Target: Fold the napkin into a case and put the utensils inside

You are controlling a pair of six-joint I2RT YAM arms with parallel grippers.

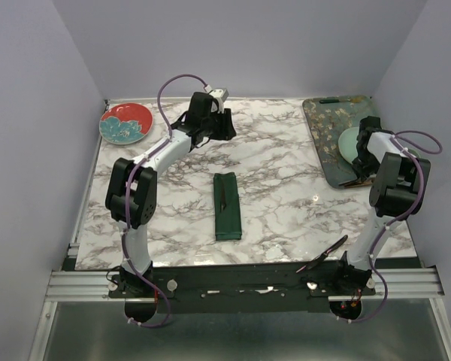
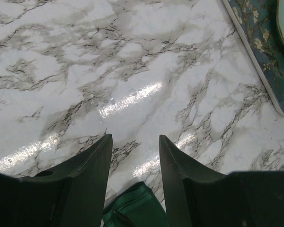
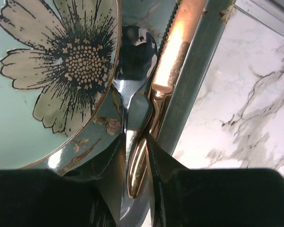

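The dark green napkin [image 1: 228, 219] lies folded as a narrow upright rectangle, with a slim dark utensil [image 1: 223, 197] along its upper left part. My left gripper hovers above bare marble beyond the napkin, fingers apart and empty. At the tray's lower right corner, my right gripper is shut around utensil handles. Between its fingers show the handle of a silver spoon [image 3: 135, 56] and a copper end; which of them it grips I cannot tell. A copper-handled utensil [image 3: 173, 52] lies alongside, by the tray wall.
A green tray [image 1: 319, 139] with a pale green plate [image 1: 349, 143] stands at the right; its wall is close beside the right gripper. A red and teal plate [image 1: 125, 122] sits at the far left. Tongs-like dark utensil [image 1: 323, 254] lies near the front edge. Mid-table is clear except for the green napkin and the utensil on it.
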